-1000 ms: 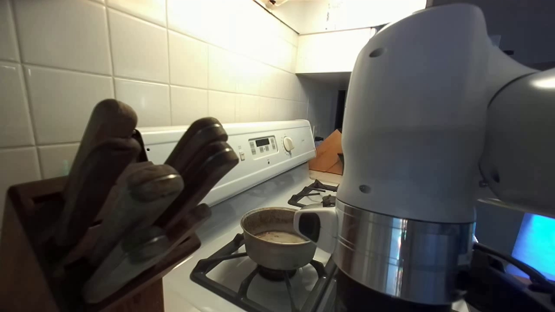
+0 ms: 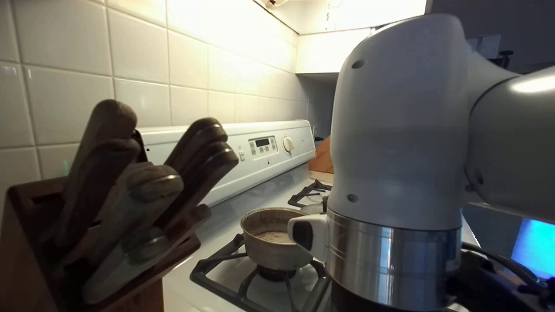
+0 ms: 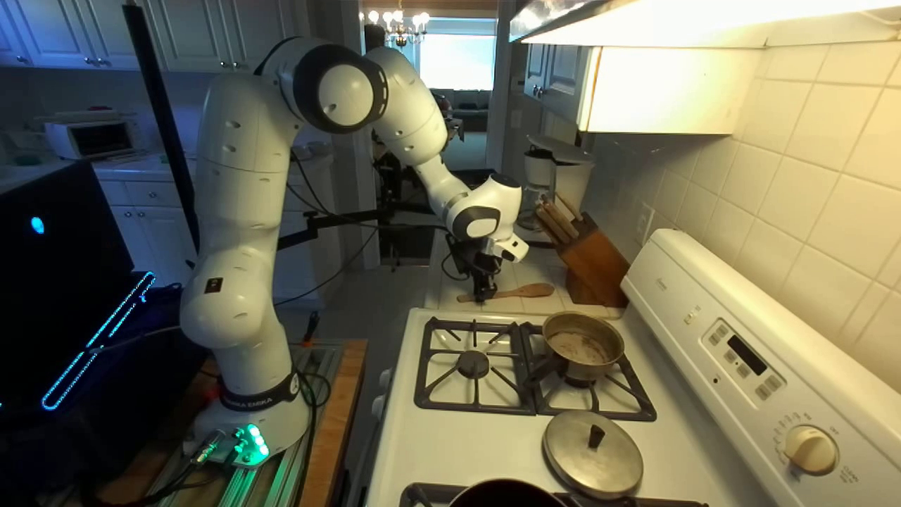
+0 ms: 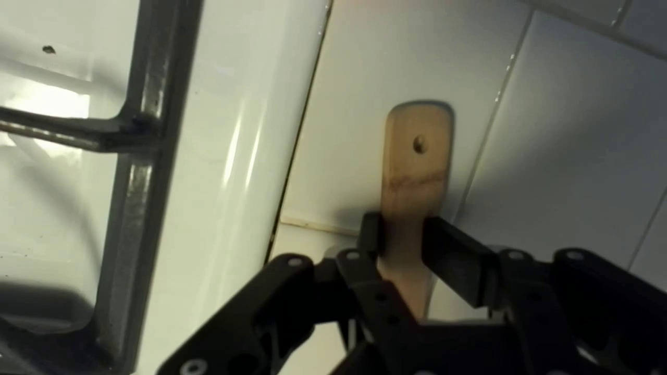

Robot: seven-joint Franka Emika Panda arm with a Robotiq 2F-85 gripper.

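A wooden spoon [image 3: 533,291] lies on the white tiled counter beyond the stove, its bowl toward the knife block. In the wrist view, the rounded end of its handle [image 4: 417,134], with a small hole, points up the picture. My gripper is low over the counter, its black fingers on either side of the handle, partly open around it. The gaps beside the wood look very small; whether the pads press on it cannot be told. The gripper [image 3: 482,296] is small and dark in exterior view 2, and hidden behind the arm in exterior view 1.
A brown knife block [image 3: 595,263] stands near the spoon's bowl. On the stove are a metal pot [image 3: 583,346] on a black grate [image 3: 473,405] and a loose lid [image 3: 593,452]. The stove's edge [image 4: 262,125] runs close beside the handle. Bare tile lies on its other side.
In exterior view 1 the arm has come lower and shifted a little to the left. The pot and knife block have stayed in place.
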